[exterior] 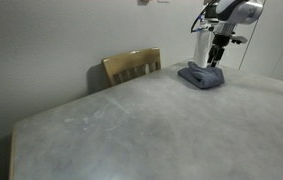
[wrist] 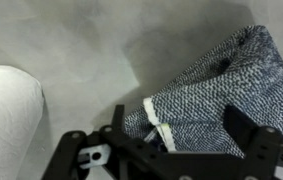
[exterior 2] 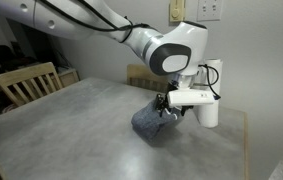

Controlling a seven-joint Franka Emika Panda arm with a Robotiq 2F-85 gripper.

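A dark grey-blue cloth [exterior: 200, 75] lies bunched on the table's far right part in exterior view 1. In the wrist view the cloth [wrist: 221, 98] fills the right side, its woven surface folded and a pale strip showing at its left edge. My gripper is over the near part of the cloth with its fingers spread apart. Exterior view 2 has the gripper [exterior 2: 169, 108] just above the cloth [exterior 2: 153, 124], pointing down. Whether the fingertips touch the fabric I cannot tell.
A white paper-towel roll [exterior 2: 209, 95] stands beside the arm; its rounded white shape [wrist: 8, 115] shows at the wrist view's left. Wooden chairs [exterior: 131, 65] back onto the table's edge. Most of the grey table [exterior: 131, 125] is bare.
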